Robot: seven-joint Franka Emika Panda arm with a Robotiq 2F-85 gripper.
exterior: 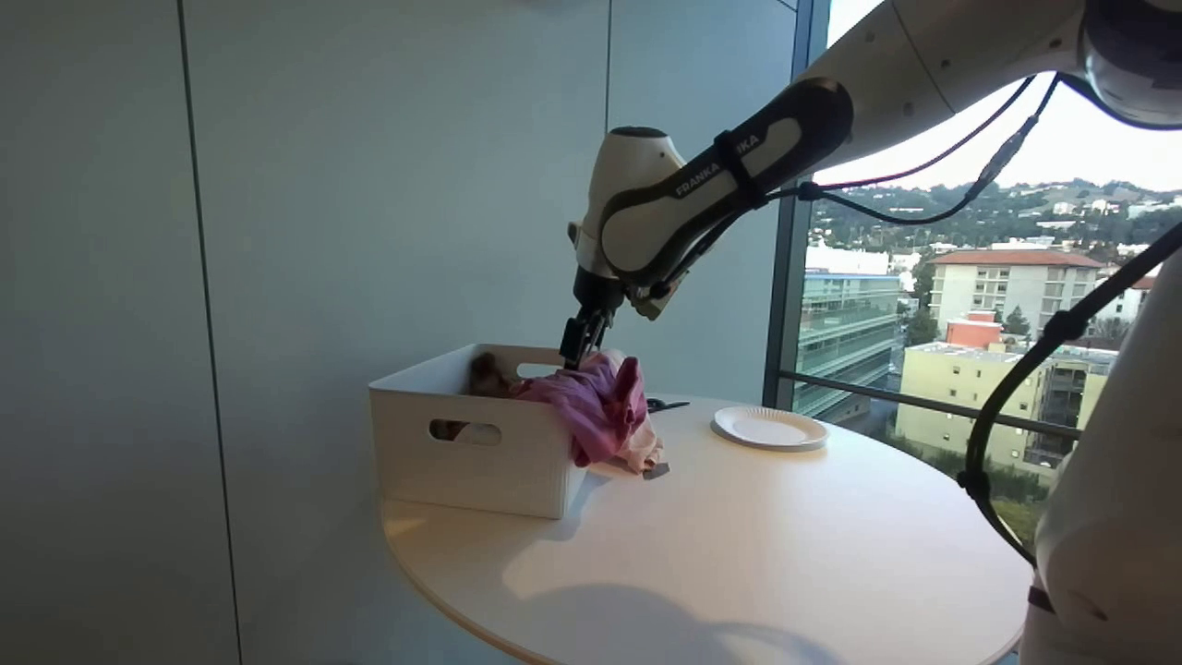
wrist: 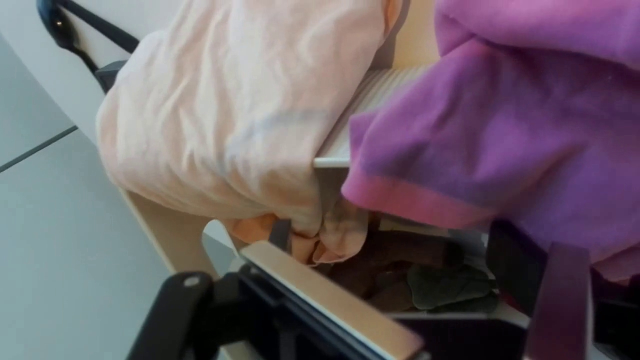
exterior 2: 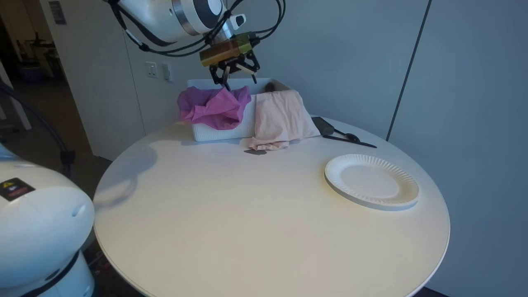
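Note:
A white box (exterior: 471,482) stands near the table's back edge. A purple cloth (exterior 2: 218,109) and a pale pink cloth (exterior 2: 279,116) hang side by side over its rim, partly inside and partly outside. My gripper (exterior 2: 241,84) is over the box, tilted, its fingers wide apart. In the wrist view its fingers (wrist: 336,300) straddle the box opening, with the pale pink cloth (wrist: 234,114) beyond the left one and the purple cloth (wrist: 510,144) close by the right. Whether a fingertip touches the purple cloth I cannot tell.
Dark brown and green items (wrist: 450,285) lie inside the box. To its right rest black utensils (exterior 2: 341,136), and a white paper plate (exterior 2: 371,180) sits farther forward. A small grey piece (exterior 2: 255,152) lies below the pale cloth. The table's front and middle are bare.

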